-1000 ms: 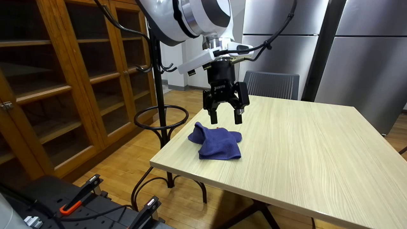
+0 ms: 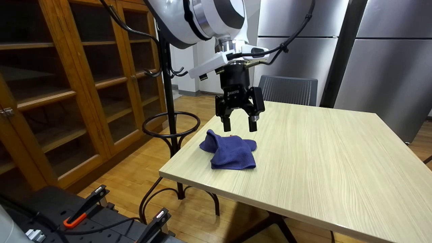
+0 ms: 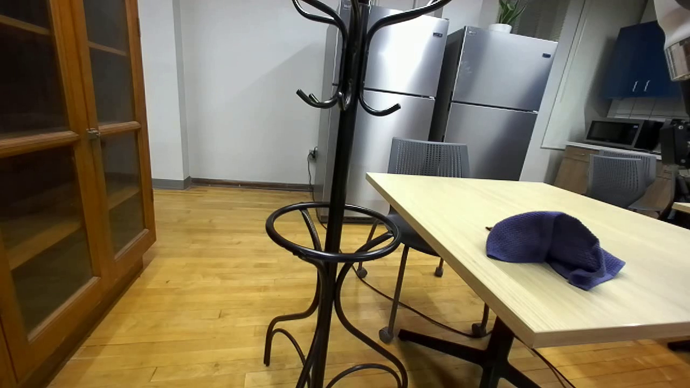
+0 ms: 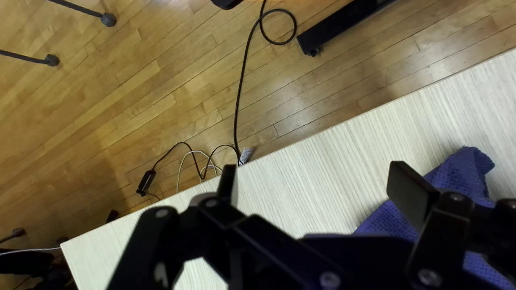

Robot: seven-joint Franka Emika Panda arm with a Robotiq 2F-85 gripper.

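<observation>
A crumpled blue-purple cloth (image 2: pixel 233 153) lies on the pale wooden table (image 2: pixel 324 162), close to its left front corner. Exterior view 2 shows the same cloth (image 3: pixel 550 242) bunched up near the table edge. My gripper (image 2: pixel 240 125) hangs open above and behind the cloth in exterior view 1, nothing between its fingers. From the wrist, the cloth (image 4: pixel 387 223) appears at the lower right, partly hidden by one finger (image 4: pixel 410 195). Bare tabletop shows between the two fingers there. A small brownish thing (image 2: pixel 232 135) peeks out at the cloth's far edge; what it is I cannot tell.
A black coat stand (image 3: pixel 339 194) rises from the floor beside the table's left edge. A grey chair (image 2: pixel 288 89) stands at the far side. Toward the right, the tabletop is clear. Glass-door cabinets (image 2: pixel 60 89) line the left wall.
</observation>
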